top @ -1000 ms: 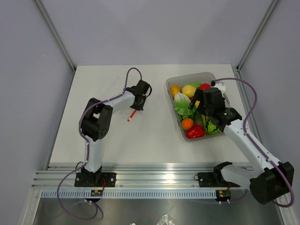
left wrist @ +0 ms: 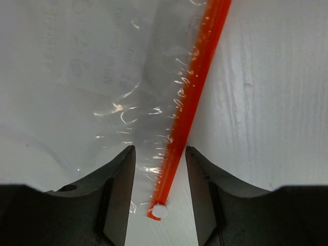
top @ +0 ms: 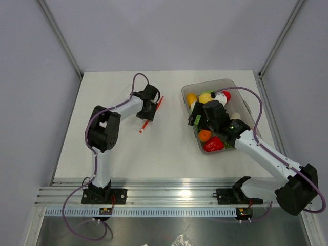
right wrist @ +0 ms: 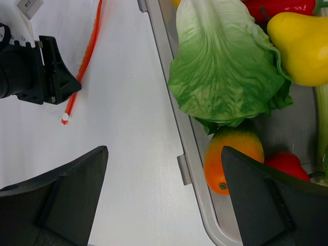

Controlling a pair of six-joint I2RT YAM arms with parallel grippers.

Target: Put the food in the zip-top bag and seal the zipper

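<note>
A clear zip top bag point(left wrist: 77, 102) lies flat on the white table, its red zipper point(left wrist: 185, 110) running along its right edge. A white slider point(left wrist: 160, 210) sits at the zipper's near end. My left gripper is open over the zipper, its fingers apart on either side of the red strip; whether they touch it I cannot tell. My right gripper stands wide open above the left rim of the food bin, nothing held. Below it in the right wrist view are green lettuce point(right wrist: 225, 66), an orange point(right wrist: 233, 154) and a yellow pear point(right wrist: 300, 48).
The grey bin point(top: 190, 85) stands at the right, holding several foods, among them a red pepper point(top: 213, 144) and a lemon-coloured item point(top: 205, 97). Bare table point(top: 154, 159) lies between bag and bin and in front of both.
My right gripper has moved left from the bin's middle to its left side. The left gripper shifted left.
</note>
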